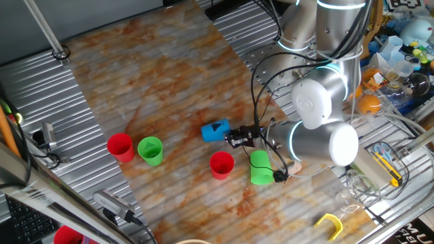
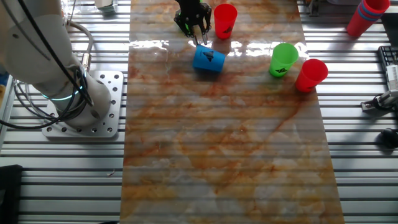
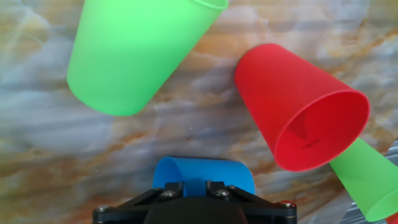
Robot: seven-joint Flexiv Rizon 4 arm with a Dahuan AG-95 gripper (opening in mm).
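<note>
A blue cup (image 1: 215,131) (image 2: 208,58) (image 3: 217,173) lies on its side on the marbled board. My gripper (image 1: 228,137) (image 2: 199,40) is right at one end of it, with its two fingertips parted. In the wrist view the cup shows beyond and between the fingers; whether they touch it is unclear. A red cup (image 1: 222,165) (image 2: 225,21) (image 3: 292,106) stands upright close by. Near the arm is a green cup (image 1: 261,167) (image 3: 137,50), partly behind a cable in exterior view 1.
Another green cup (image 1: 150,151) (image 2: 283,60) and a red cup (image 1: 121,147) (image 2: 311,75) stand side by side near the board's edge. Much of the marbled board (image 2: 230,149) is bare. A yellow piece (image 1: 330,226) lies near the corner.
</note>
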